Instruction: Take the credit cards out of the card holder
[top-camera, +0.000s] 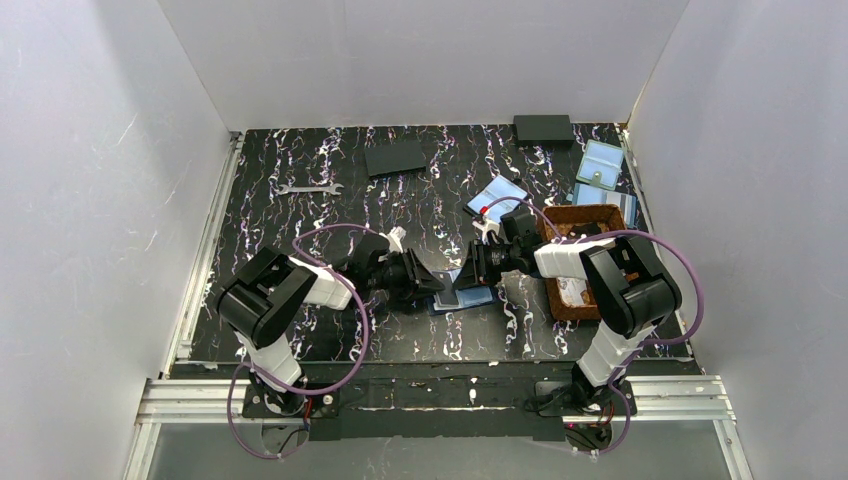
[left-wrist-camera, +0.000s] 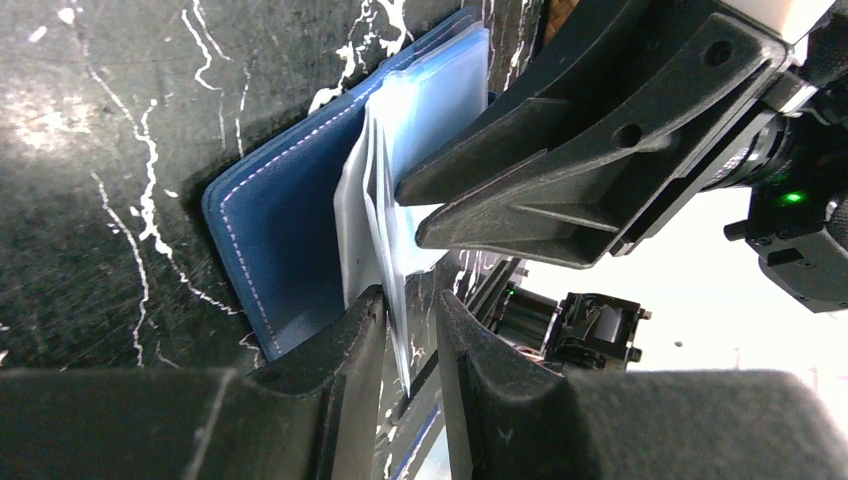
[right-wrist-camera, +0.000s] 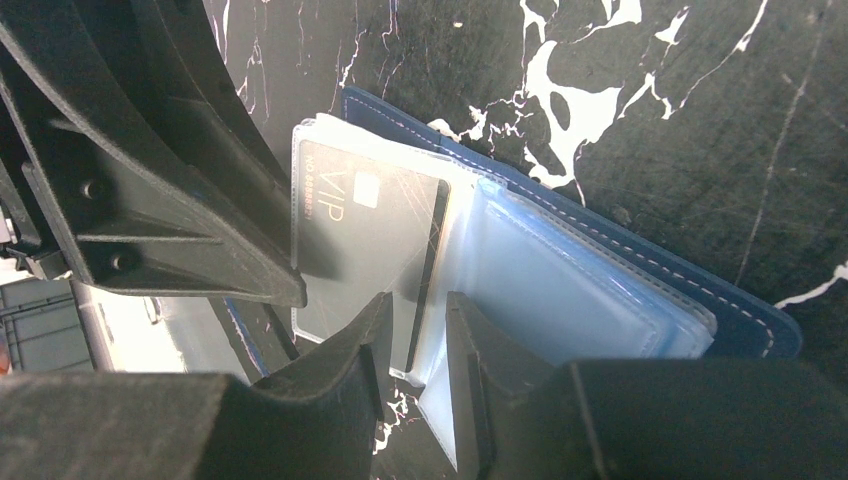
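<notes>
The open blue card holder (top-camera: 470, 298) lies at the front middle of the table between both grippers. In the right wrist view, a dark grey VIP card (right-wrist-camera: 350, 240) sits in its clear sleeves, beside pale blue sleeves (right-wrist-camera: 560, 280). In the left wrist view, the sleeve stack (left-wrist-camera: 380, 200) stands edge-on. My left gripper is part open at that edge, a fingertip touching it; whether anything is held is unclear. My right gripper is part open over the card and sleeves, its fingertips near their boundary.
A brown basket (top-camera: 558, 300) stands right, under the right arm. Other card holders (top-camera: 495, 195), blue cases (top-camera: 600, 165), dark boxes (top-camera: 395, 158) and a wrench (top-camera: 310, 189) lie further back. The back left of the table is fairly clear.
</notes>
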